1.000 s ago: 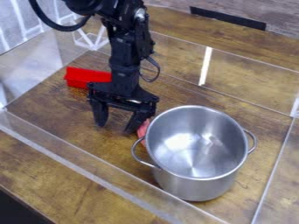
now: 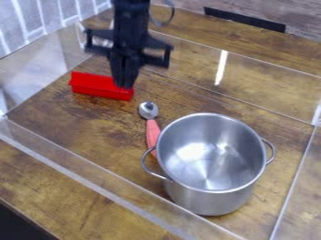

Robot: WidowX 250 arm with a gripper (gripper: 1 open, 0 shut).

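My black gripper (image 2: 127, 58) is raised at the top middle, blurred, above a red block (image 2: 103, 86) on the wooden surface at left; whether it is open or shut is unclear. A spoon with a pink-red handle (image 2: 153, 129) lies in the middle, its silver bowl toward the back. A large steel pot (image 2: 207, 161) with two handles stands at the lower right, beside the spoon.
The wooden table (image 2: 69, 141) is clear at front left and back right. Transparent walls or panels edge the left and front of the work area.
My gripper has risen up and back from beside the pot, uncovering the spoon. The red block and pot look unmoved.
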